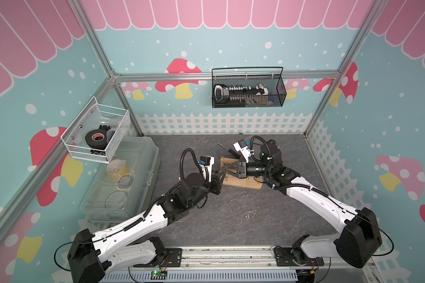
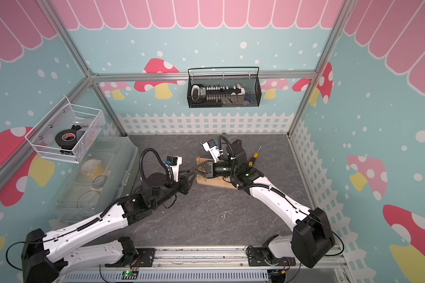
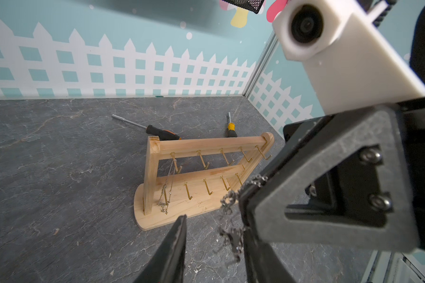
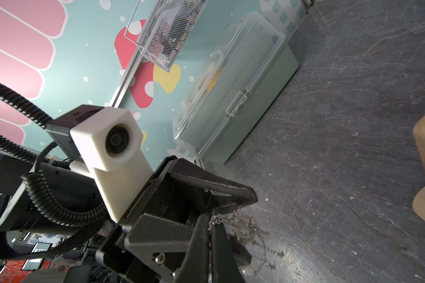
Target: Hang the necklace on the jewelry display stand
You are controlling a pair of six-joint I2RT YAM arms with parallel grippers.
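Note:
The wooden display stand (image 3: 212, 142) with brass hooks stands on the table behind the grippers; a necklace (image 3: 170, 188) hangs at its left end. My two grippers meet in front of it. In the left wrist view my left gripper has its fingers apart, with a silver chain (image 3: 231, 202) in and above the gap, beside the right gripper's fingertips. My right gripper is shut, the chain bunched at its fingertips in the right wrist view. Which fingers touch the chain is partly blurred.
Screwdrivers (image 3: 161, 133) lie behind the stand. A clear storage box (image 1: 118, 198) stands on the left, below a white wall basket (image 1: 80, 146). Small silver items (image 1: 250, 214) lie on the open front of the table.

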